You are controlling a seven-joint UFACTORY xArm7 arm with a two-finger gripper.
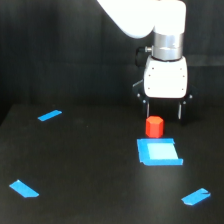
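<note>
A small red block stands on the dark table, just behind a white square bordered with blue tape. My gripper hangs above and slightly to the right of the block, pointing down. Its dark fingers are hard to make out against the black background, but they appear spread apart with nothing between them. The block seems clear of the fingers.
Strips of blue tape lie on the table at the back left, front left and front right. The table's left and middle are otherwise bare. A dark curtain hangs behind.
</note>
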